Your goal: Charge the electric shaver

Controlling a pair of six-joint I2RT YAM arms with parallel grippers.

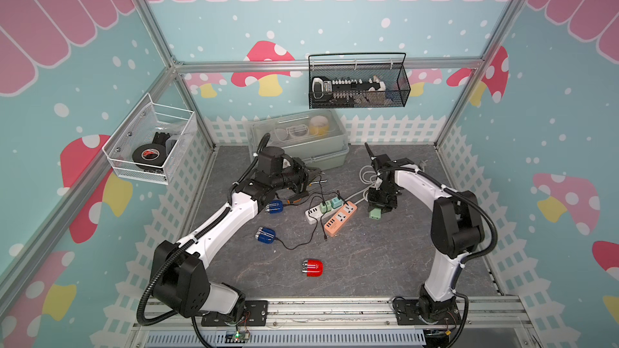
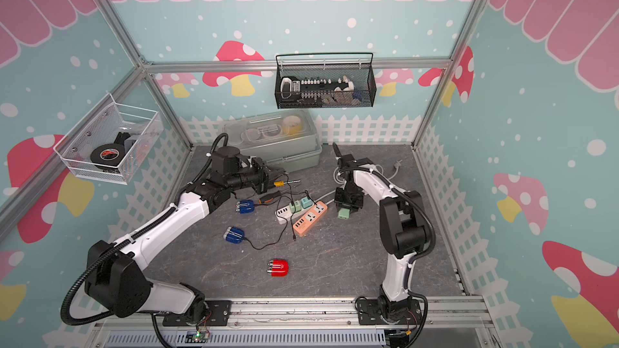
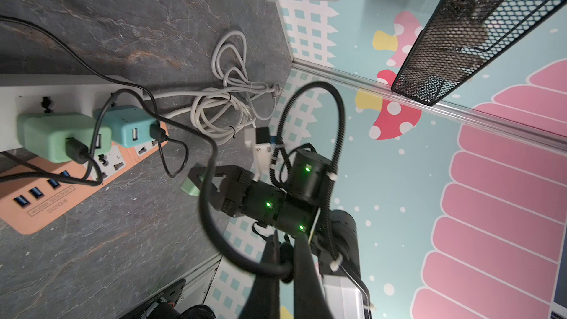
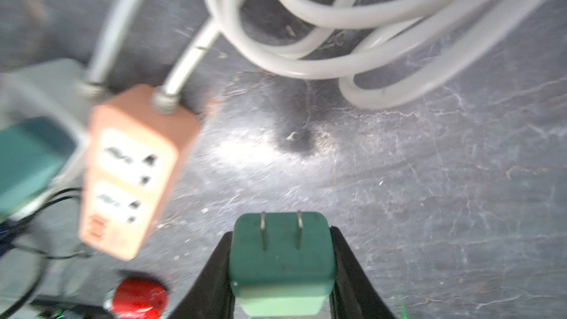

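A green plug adapter [image 4: 283,268] with two metal prongs is clasped in my right gripper, raised off the table. My left gripper is shut on a black cable [image 3: 208,212] behind the power strips. The orange power strip [image 4: 133,165] shows free sockets, left of the held plug in the right wrist view. Beside it, the white strip [image 3: 41,91] carries a green adapter [image 3: 59,136] and a teal adapter [image 3: 131,125], both with black cables. Two blue devices [image 1: 266,235] and a red device [image 1: 312,267] lie on the table; which is the shaver I cannot tell.
Coiled white cords [image 4: 330,68] lie behind my right gripper. A lidded grey-green box [image 1: 299,135] stands at the back. A black wire basket [image 1: 359,83] hangs on the rear rail, a white basket [image 1: 151,141] at left. The front right table is clear.
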